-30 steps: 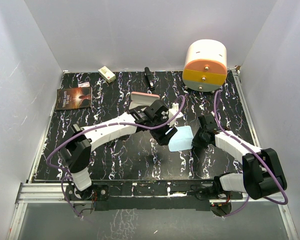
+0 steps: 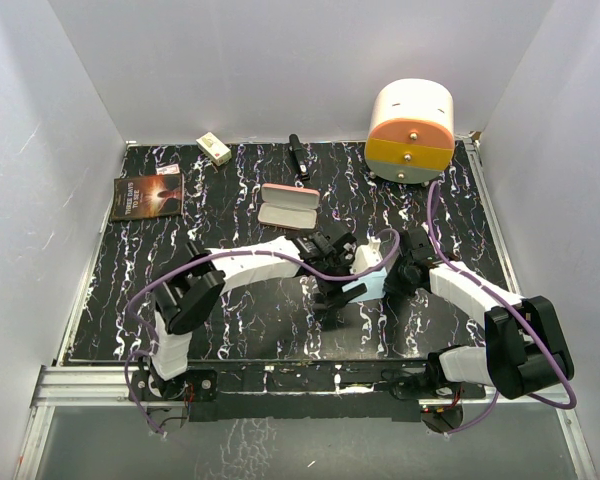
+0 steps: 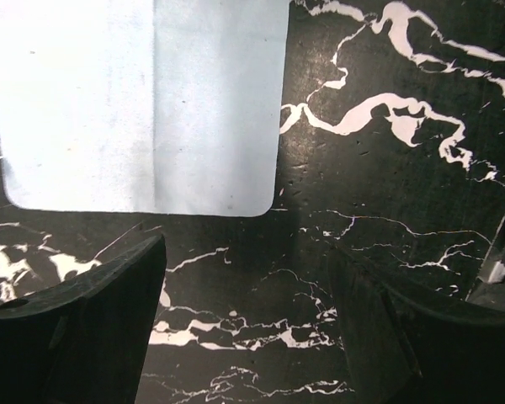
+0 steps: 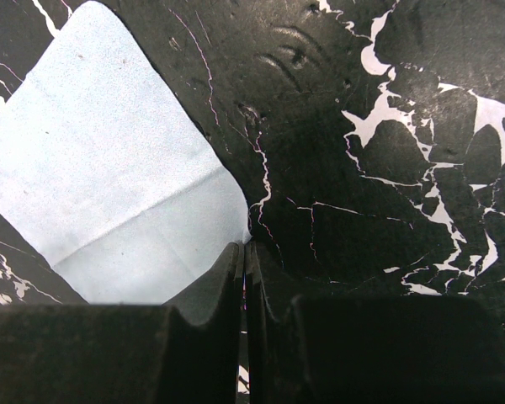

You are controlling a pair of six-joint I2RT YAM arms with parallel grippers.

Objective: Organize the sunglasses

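Note:
A pale blue cloth (image 2: 374, 284) lies flat on the black marbled table between my two arms. In the right wrist view my right gripper is shut, pinching the edge of the cloth (image 4: 109, 126) near one side. My left gripper is open at the near edge of the cloth (image 3: 215, 109), with bare table between its fingers. A grey-lined glasses case (image 2: 288, 207) with a pinkish lid stands open behind the left arm, apparently empty. I cannot make out any sunglasses for certain.
At the back right stands a rounded drawer cabinet (image 2: 410, 130). A black elongated object (image 2: 298, 157), a small cream box (image 2: 214, 149) and a dark book (image 2: 147, 197) lie along the back and left. The table's left front is clear.
My left arm has moved right and toward the front, now covering part of the cloth in the top view and uncovering the glasses case. The right arm has stayed in place.

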